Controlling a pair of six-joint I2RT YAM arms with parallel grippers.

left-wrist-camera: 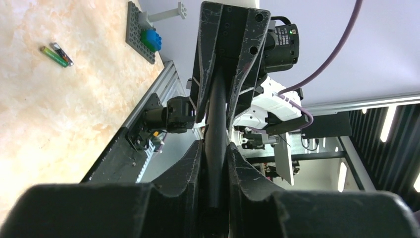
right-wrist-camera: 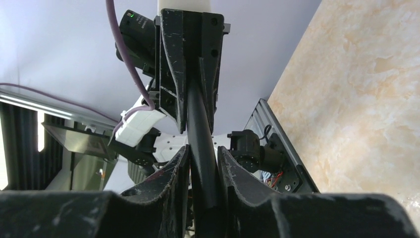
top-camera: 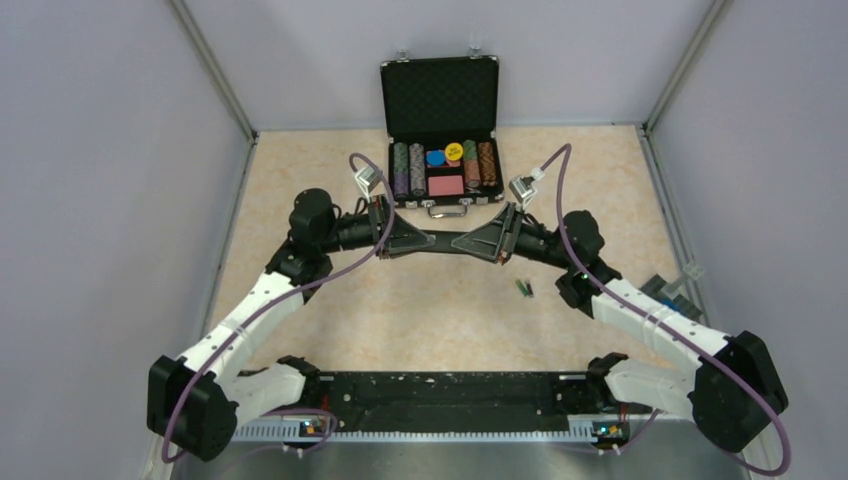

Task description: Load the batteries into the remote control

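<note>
The dark remote control [top-camera: 448, 242] is held in the air near the middle, lengthwise between my two grippers. My left gripper [top-camera: 412, 243] is shut on its left end and my right gripper [top-camera: 480, 243] on its right end. In both wrist views it is seen edge-on as a long black bar, so its battery side cannot be made out. Two batteries, a green battery [left-wrist-camera: 54, 57] and a dark battery [left-wrist-camera: 62, 53], lie side by side on the table, below and right of the remote in the top view.
An open chip case [top-camera: 444, 170] stands at the back middle. A grey plate with a holder [left-wrist-camera: 138, 37] sits at the table's right edge. The front and left of the tabletop [top-camera: 420, 330] are clear.
</note>
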